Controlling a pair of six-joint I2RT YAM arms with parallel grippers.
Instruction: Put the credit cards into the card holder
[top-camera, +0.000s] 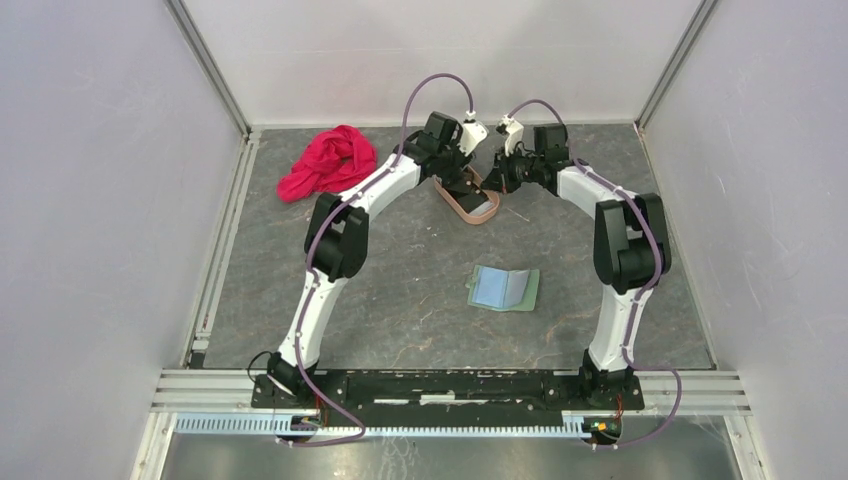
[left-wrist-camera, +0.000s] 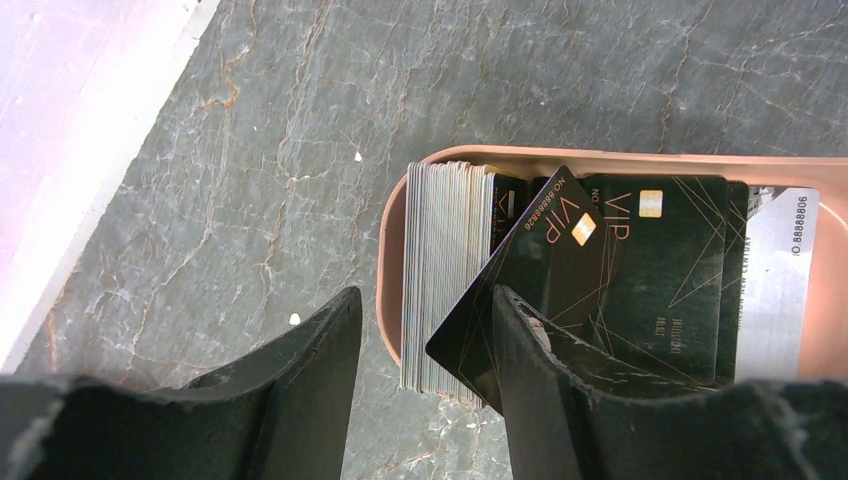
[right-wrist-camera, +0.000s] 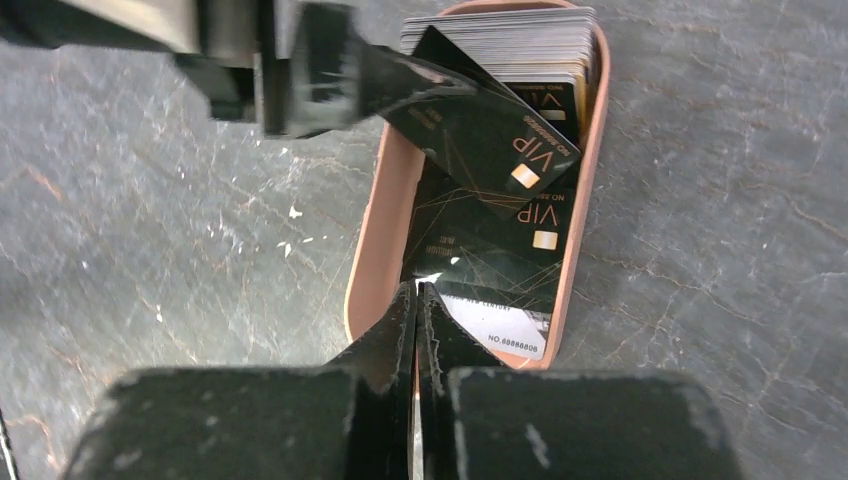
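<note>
A salmon-pink box (top-camera: 466, 216) at the back centre holds a stack of pale card edges (left-wrist-camera: 445, 260) and black VIP cards (left-wrist-camera: 660, 270), one tilted askew (right-wrist-camera: 480, 150), plus a white card (right-wrist-camera: 495, 325). My left gripper stands open over the box, its right fingertip against the tilted card. My right gripper is shut over the box's near end, nothing visible between its fingers. An open card holder (top-camera: 490, 288) with blue and clear sleeves on a green cover lies front centre.
A crumpled red cloth (top-camera: 325, 165) lies at the back left. The grey tabletop is clear at the front left. Both arms are close together at the box.
</note>
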